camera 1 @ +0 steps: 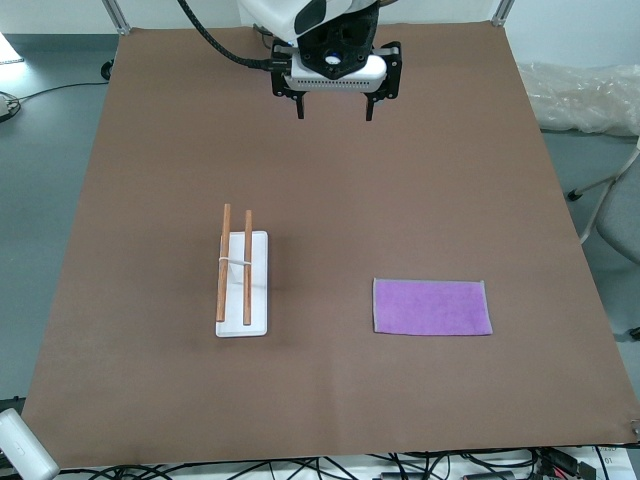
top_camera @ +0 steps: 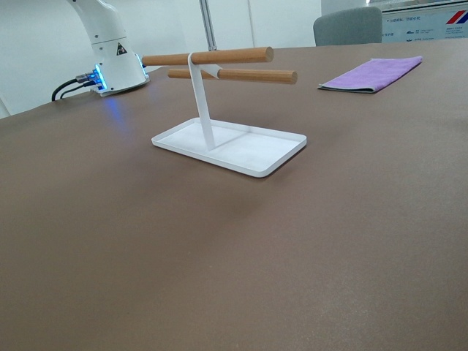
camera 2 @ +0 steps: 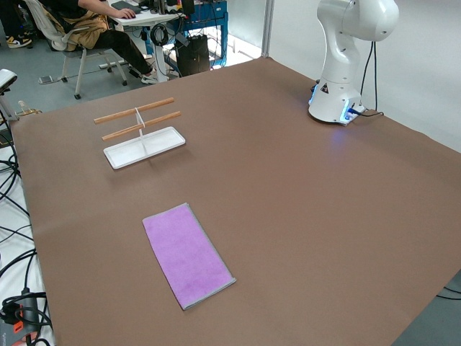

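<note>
A white-based rack (camera 1: 255,290) with two wooden bars (camera 1: 224,260) stands left of centre on the brown table in the left view; the top view (top_camera: 241,153) shows it side-on, the right view (camera 2: 144,148) at upper left. A purple cloth with grey edging (camera 1: 430,308) lies flat right of the rack, also in the top view (top_camera: 369,73) and right view (camera 2: 187,256). My gripper (camera 1: 334,112) hangs at the top of the left view, apart from both, open with nothing visible between its fingers.
The brown table (camera 1: 330,400) is mostly clear. The arm's base (camera 2: 335,104) stands at the table edge. Cables line the near edge in the left view; a chair (camera 1: 625,210) is beside the table, off it.
</note>
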